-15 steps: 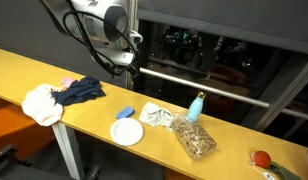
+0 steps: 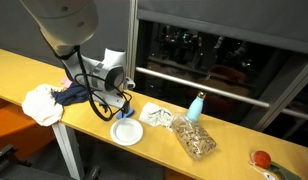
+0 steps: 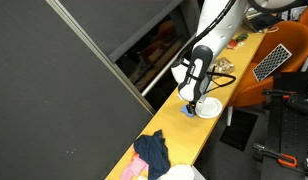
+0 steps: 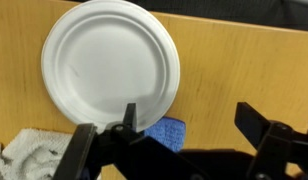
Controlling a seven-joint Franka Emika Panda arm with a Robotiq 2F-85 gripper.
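A white round plate (image 2: 126, 131) lies near the table's front edge and fills the upper left of the wrist view. Just behind it is a small blue item (image 4: 167, 132), perhaps a sponge or folded cloth, partly covered by the gripper in the wrist view. My gripper is low over this blue item with its fingers spread wide. Nothing appears clamped between them. Exterior view 2 shows the gripper (image 3: 193, 104) beside the plate (image 3: 208, 107), the blue item (image 3: 187, 111) close under it. Whether the fingers touch the blue item I cannot tell.
A white cloth (image 2: 155, 114) lies right of the plate, with a bag of brownish contents (image 2: 194, 138) and a light-blue bottle (image 2: 196, 107) beyond. A dark cloth (image 2: 70, 95) and a crumpled white cloth (image 2: 42, 104) occupy the left. In front of the bottle is the bag.
The arm has come down and forward from above the table's back, bringing the gripper to the blue item. The plate, the cloths and the other objects have not visibly moved.
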